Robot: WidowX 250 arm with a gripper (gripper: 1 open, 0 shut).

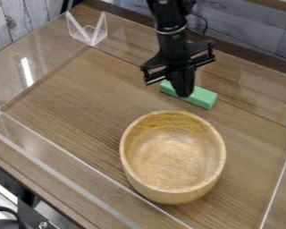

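The black gripper (172, 79) hangs from the top centre, just above and left of a green block (198, 98) lying flat on the wooden table. It looks shut, with nothing visible between its fingers. The arm hides part of the block's far end.
A large yellow bowl (172, 184) stands in the lower middle, in front of the green block. A clear V-shaped plastic object (88, 29) is at the back left. The table (62, 107) is otherwise clear on the left and at the right.
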